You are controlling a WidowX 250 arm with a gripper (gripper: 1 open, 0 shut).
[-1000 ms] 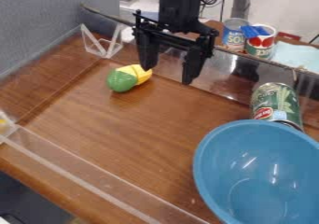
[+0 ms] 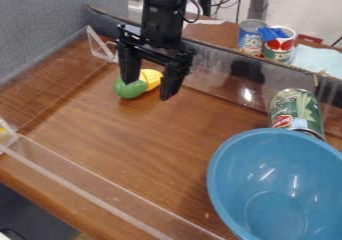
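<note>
My black gripper (image 2: 147, 78) hangs over the upper left of the wooden table, open, its two fingers apart. A green and yellow object (image 2: 131, 88) lies on the table just behind and below the fingers, partly hidden by them; whether they touch it I cannot tell.
A large blue bowl (image 2: 278, 189) fills the lower right, with a green can (image 2: 294, 112) behind it. Two cans (image 2: 250, 39) and a light blue cloth (image 2: 318, 61) are beyond the clear partition. The table's middle and lower left are clear.
My gripper has moved left and down, from right of the green and yellow object to over it. The other things have not visibly moved.
</note>
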